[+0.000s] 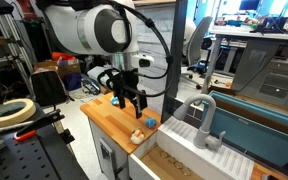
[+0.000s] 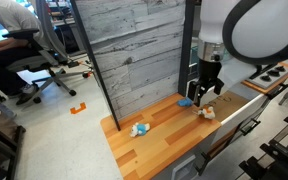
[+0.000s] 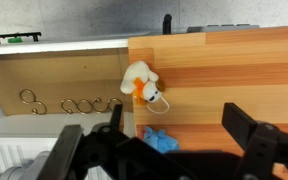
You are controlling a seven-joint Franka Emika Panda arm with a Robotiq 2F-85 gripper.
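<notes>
My gripper (image 1: 128, 97) is open above the wooden board, its dark fingers wide apart and nothing held between them. On the board, close to the open drawer, lies a small white and orange toy (image 3: 139, 78) with a thin loop. A crumpled blue thing (image 3: 161, 140) rests a little way from it, partly between my fingers as the wrist view sees them. Farther along the board is a white and blue item (image 2: 139, 129), which I cannot make out in the wrist view.
Beside the wooden board (image 2: 159, 150) an open drawer (image 1: 174, 165) holds several brass rings (image 3: 69, 103). A grey tap-shaped object (image 1: 199, 112) stands behind the drawer. A grey plank wall (image 2: 144, 55) borders the board. Much of the board's surface is bare.
</notes>
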